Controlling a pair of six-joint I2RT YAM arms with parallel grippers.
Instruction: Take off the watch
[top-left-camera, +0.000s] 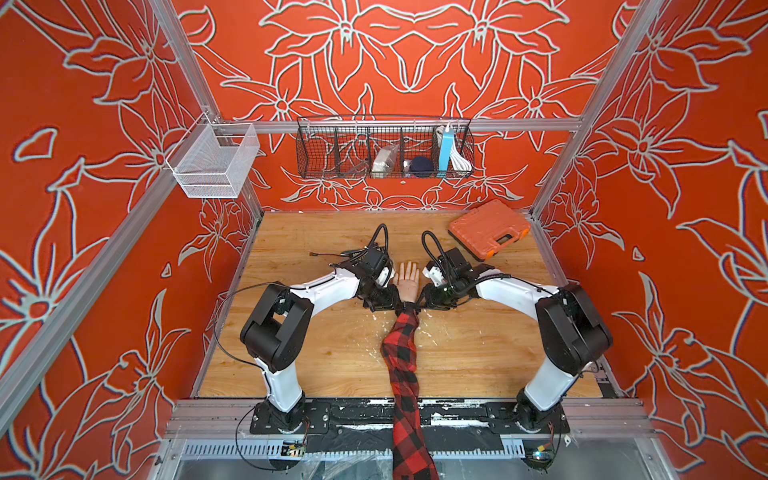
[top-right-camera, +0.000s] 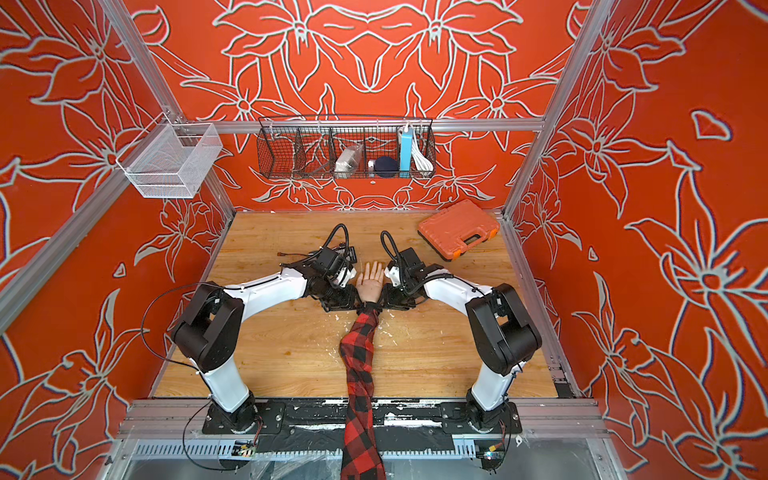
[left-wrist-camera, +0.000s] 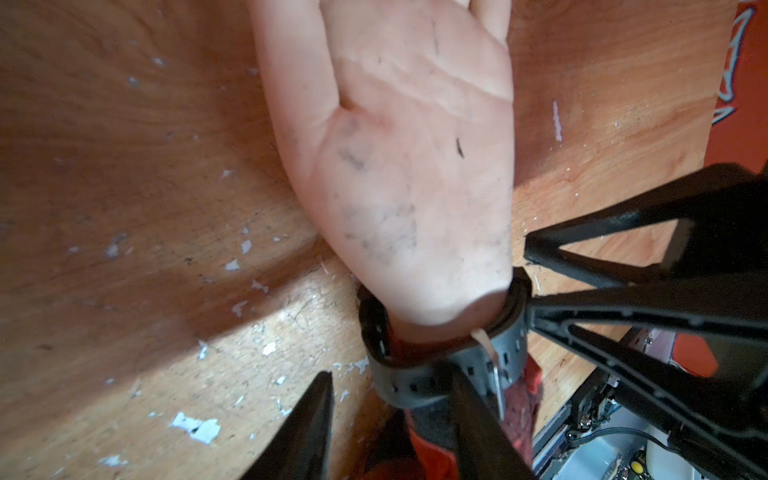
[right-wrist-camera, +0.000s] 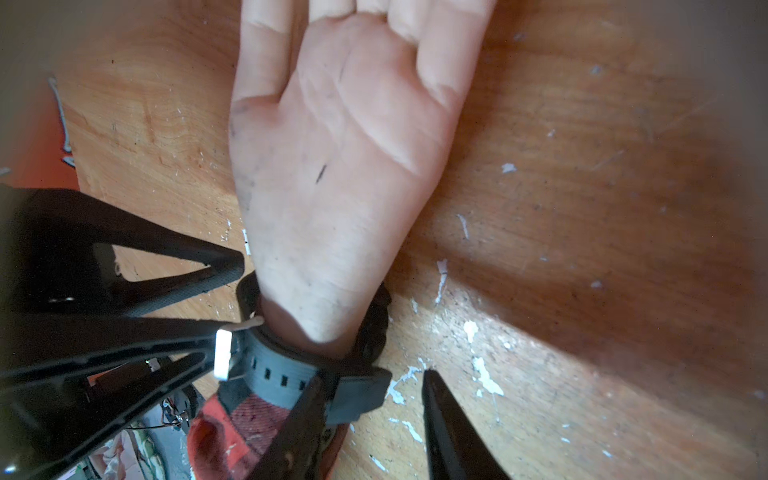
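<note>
A hand lies palm up on the table, with the black watch strap (left-wrist-camera: 432, 380) around its wrist. In the right wrist view, the strap's flat loose end (right-wrist-camera: 357, 394) and a pale metal buckle pin (right-wrist-camera: 223, 354) show; the watch face is hidden. My left gripper is part open at the thumb side, its right finger (left-wrist-camera: 472, 424) overlapping the strap in view. From the opposite side, my right gripper is also part open, and the loose end reaches in between its fingers. Nothing looks clamped in either; contact is hard to judge.
The plaid sleeve (top-left-camera: 402, 360) runs from the front edge to the wrist, between both arms. An orange case (top-left-camera: 489, 228) lies at the back right. A wire basket (top-left-camera: 384, 148) hangs on the back wall. Bare table lies to both sides.
</note>
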